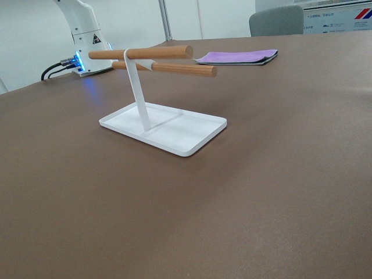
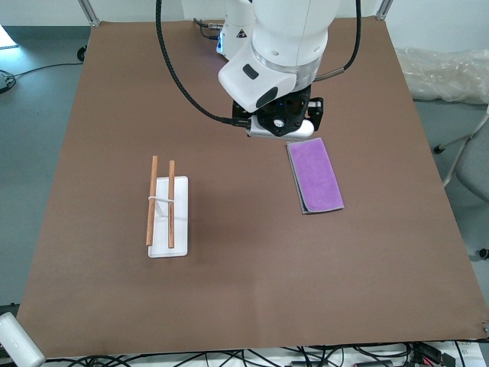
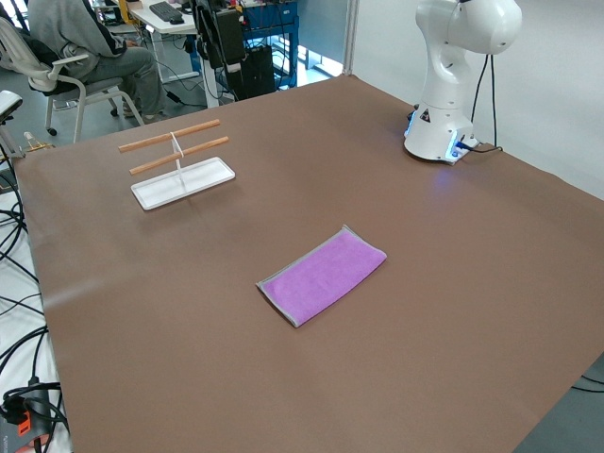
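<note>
A purple cloth with a grey edge (image 2: 315, 174) lies flat on the brown table, right of centre in the left view, also seen in the top view (image 1: 235, 57) and right view (image 3: 321, 276). A white stand with two wooden bars (image 2: 181, 215) stands left of it, its tray visible in the top view (image 1: 180, 131) and right view (image 3: 183, 185). My gripper's black and white housing (image 2: 279, 118) hangs above the table behind the cloth in the left view; its fingers are hidden.
The brown table (image 2: 252, 283) is clear around both objects. A white arm base (image 3: 439, 132) stands at its edge. Cables and equipment run along the near edge in the left view. Chairs and a seated person are off the table.
</note>
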